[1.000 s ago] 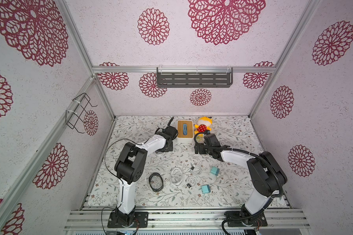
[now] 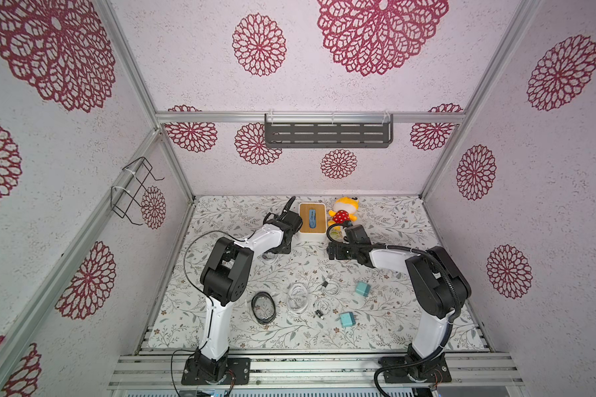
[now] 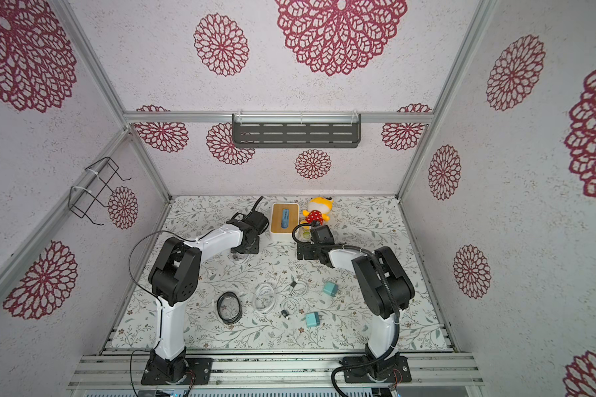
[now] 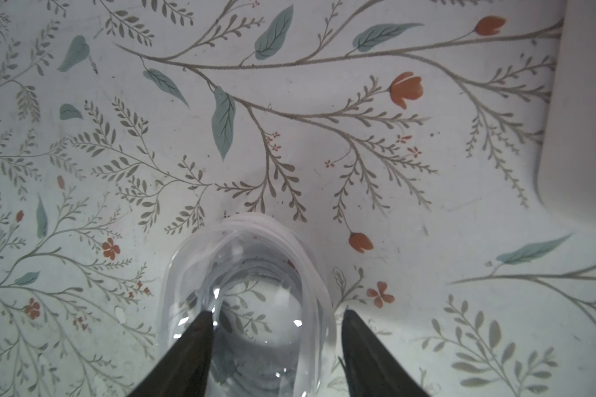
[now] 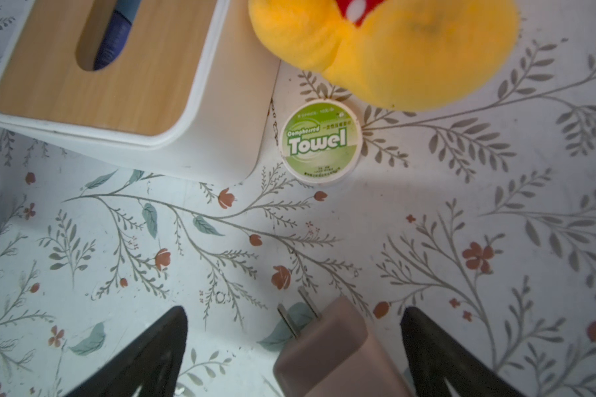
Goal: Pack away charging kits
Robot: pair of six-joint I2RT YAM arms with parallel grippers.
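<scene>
A translucent coiled loop (image 4: 318, 311) lies below my left gripper, whose fingers stand apart across it; whether either finger touches it I cannot tell. A pinkish charger plug (image 5: 341, 350), two thin prongs pointing away, lies between the spread fingers of my right gripper, with space on both sides of it. Nearer the front lie a black cable coil (image 2: 263, 308), a clear coil (image 2: 298, 297), a white cable (image 2: 330, 286) with a dark end, and a small dark plug piece (image 2: 320, 313). Two teal blocks (image 2: 362, 288) (image 2: 347, 319) sit to their right.
At the back stands a white box (image 5: 235, 112) with a wooden, slotted lid, a blue item showing in the slot. Beside it are a round green "Towel" pack (image 5: 321, 142) and a yellow plush toy (image 2: 344, 208). A dark rack (image 2: 329, 135) hangs on the back wall.
My right forearm has swung inward while its gripper stays near the same spot. The left arm's elbow has shifted slightly to the right. The objects on the table look unmoved.
</scene>
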